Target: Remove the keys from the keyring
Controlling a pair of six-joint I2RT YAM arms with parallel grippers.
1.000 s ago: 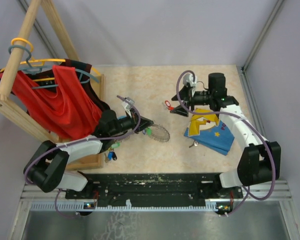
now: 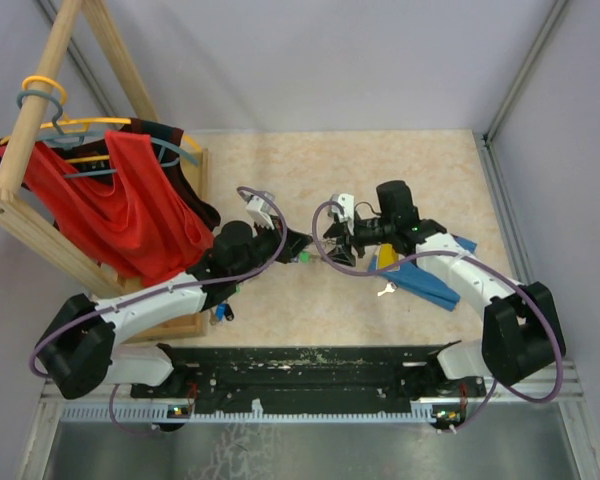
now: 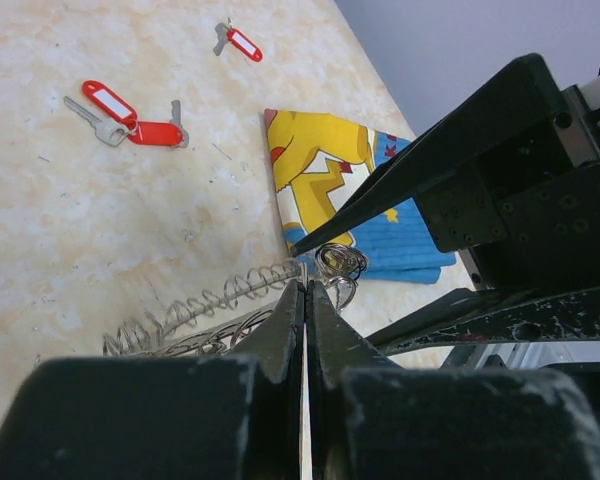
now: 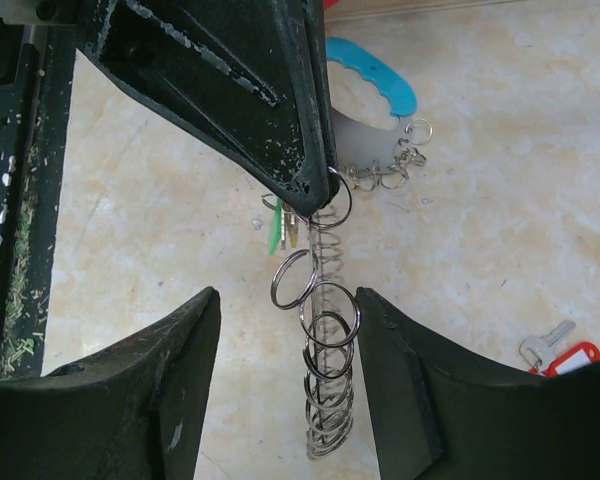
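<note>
The coiled wire keyring hangs between the grippers, its loops dangling in both wrist views. My left gripper is shut at one end of it, the wire at its fingertips. My right gripper is beside it, fingers part open around the loose loops near the coil's end; whether it touches them is unclear. In the right wrist view, keys with a green tag hang by the left gripper's dark body.
Loose keys with red tags lie on the table. A folded yellow-and-blue cloth lies to the right. A rack with red garments stands at the left.
My right gripper has moved left and down toward the keyring and the left gripper. My left gripper has shifted slightly, still at the keyring.
</note>
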